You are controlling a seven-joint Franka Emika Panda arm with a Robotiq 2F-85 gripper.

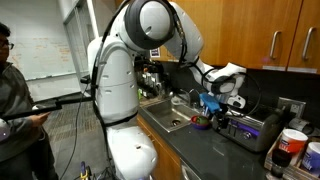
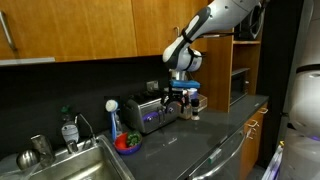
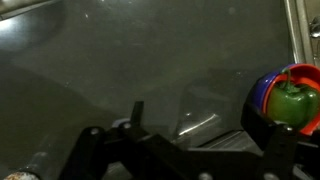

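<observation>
My gripper is open over the dark counter, with nothing between its fingers. In exterior view 1 the gripper (image 1: 225,114) hangs above the counter, to the right of the bowls. A green pepper (image 3: 293,103) lies in a red bowl (image 3: 308,73) with a blue rim (image 3: 262,88) around it, at the right edge of the wrist view, beside the right finger. Exterior view 2 shows the same bowl (image 2: 127,145) near the sink, partly blurred by distance.
The sink (image 2: 75,163) borders the counter beyond the bowls. A silver toaster (image 1: 243,131) stands against the back wall. Several cups (image 1: 292,143) and cans crowd the right end in exterior view 1. Mid-counter (image 1: 220,158) is bare.
</observation>
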